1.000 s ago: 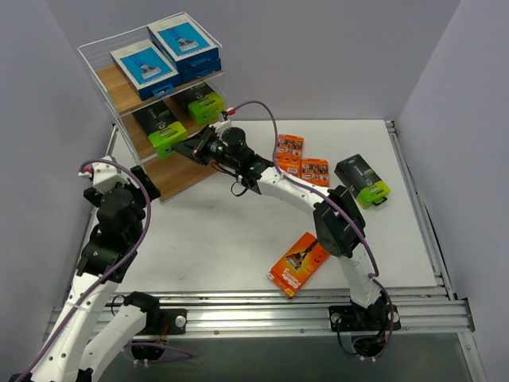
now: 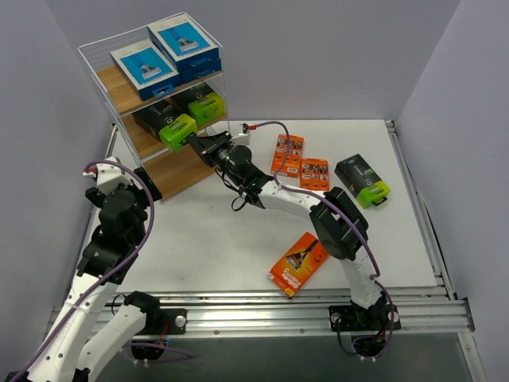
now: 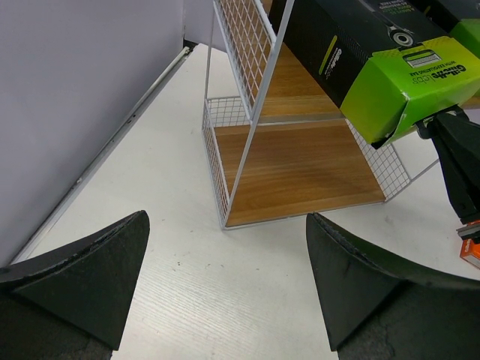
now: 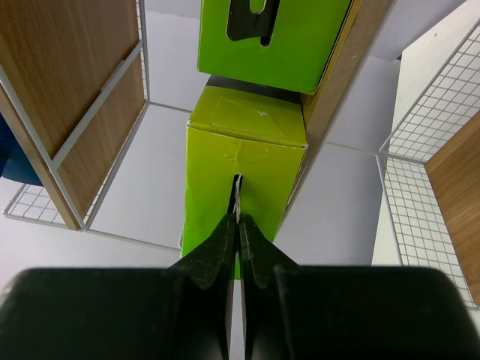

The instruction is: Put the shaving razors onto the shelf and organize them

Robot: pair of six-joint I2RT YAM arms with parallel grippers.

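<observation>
A black and green razor box (image 2: 179, 132) lies on the middle level of the wire-and-wood shelf (image 2: 180, 169), its green end jutting past the front edge. My right gripper is shut on the tab of that green end (image 4: 225, 169). From the left wrist view, the same box (image 3: 409, 82) looks tilted, front end low. Beside it a second black and green box (image 2: 205, 109) sits on the same level. My left gripper stands open and empty, low in front of the shelf. The far end of the held box is hidden under the top level.
Two blue and white boxes (image 2: 185, 37) occupy the top level; the bottom board (image 3: 300, 169) is bare. Several orange packs (image 2: 314, 174) and another black and green box (image 2: 362, 180) lie to the right. One orange pack (image 2: 298, 264) is near the front. Mid-table is clear.
My right gripper has shifted right and slightly back, bringing the green end of the box with it, nearer to the second box. The left arm stays almost where it was.
</observation>
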